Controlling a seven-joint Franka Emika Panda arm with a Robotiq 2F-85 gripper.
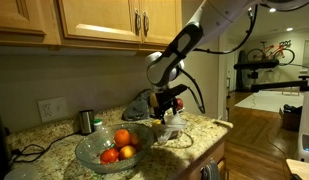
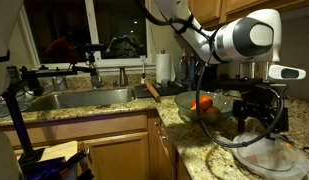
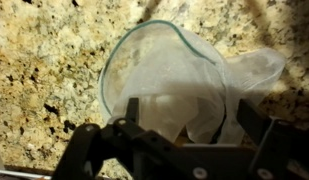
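On the granite counter lies a whitish, see-through plastic thing [image 3: 189,85] with a dark green edge, like a bag or a soft lidded container; I cannot tell which. Its crumpled white shape [image 2: 272,158] shows beneath my gripper in exterior view 2. Directly over it points my gripper, the fingers spread wide with plastic visible in the gap. Whether the fingertips touch it is not clear. In exterior view 1 my gripper hangs low over the white plastic [image 1: 171,131], partly covering it.
A grey-green bowl [image 1: 92,153] of fruit, with an orange [image 1: 122,138] on top, stands beside the plastic. Upper cabinets [image 1: 104,22] overhang the counter. In exterior view 2, a sink [image 2: 69,97] lies farther left. Counter around the plastic's left side is bare in the wrist view.
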